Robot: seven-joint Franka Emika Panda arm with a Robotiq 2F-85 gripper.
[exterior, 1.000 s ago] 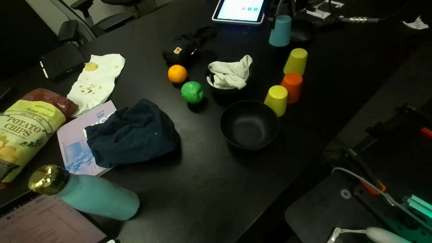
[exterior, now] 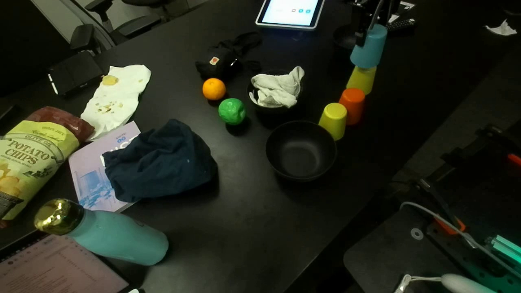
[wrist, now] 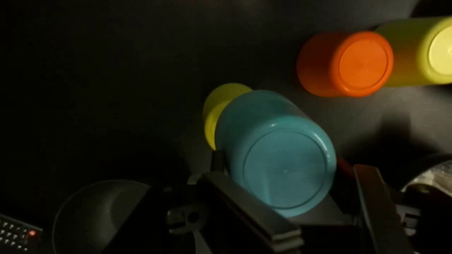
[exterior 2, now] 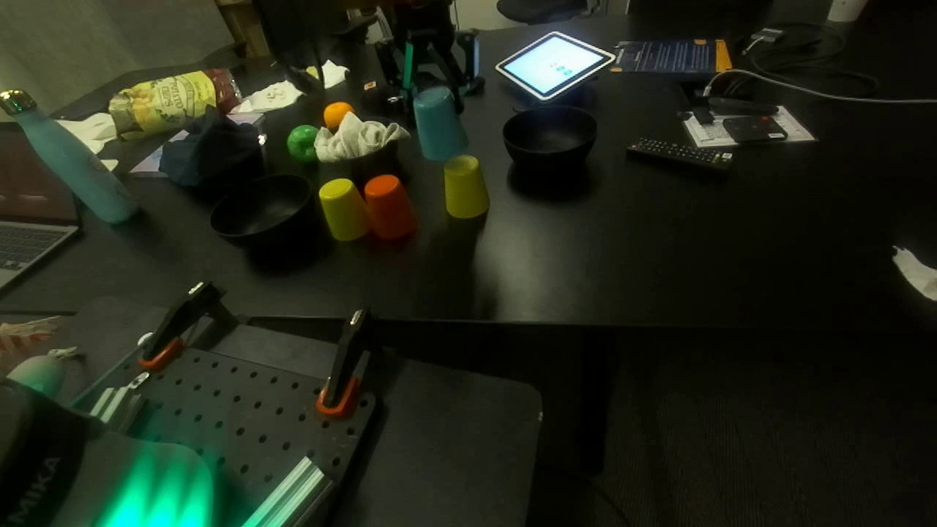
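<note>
My gripper is shut on an upside-down blue cup (wrist: 288,165), with one finger on each side of it. In exterior view 1 the blue cup (exterior: 368,49) overlaps the upper part of a yellow cup (exterior: 362,80). From exterior view 2, the blue cup (exterior 2: 439,123) appears tilted, its lower edge beside the top of that yellow cup (exterior 2: 465,189). Whether the two touch, I cannot tell. An orange cup (exterior: 352,106) and a second yellow cup (exterior: 333,120) stand upside down side by side, nearer the front.
An empty black bowl (exterior: 300,151) is close to the second yellow cup. Another bowl (exterior: 261,100) holds a grey cloth (exterior: 278,88). A third black bowl (exterior 2: 550,140) and a remote (exterior 2: 681,154) lie beyond the cups. Open table (exterior 2: 659,255) extends to their right in exterior view 2.
The blue cup has moved right and toward the front in exterior view 1, from beside the yellow cup to overlapping it. That yellow cup sits slightly further right and forward.
</note>
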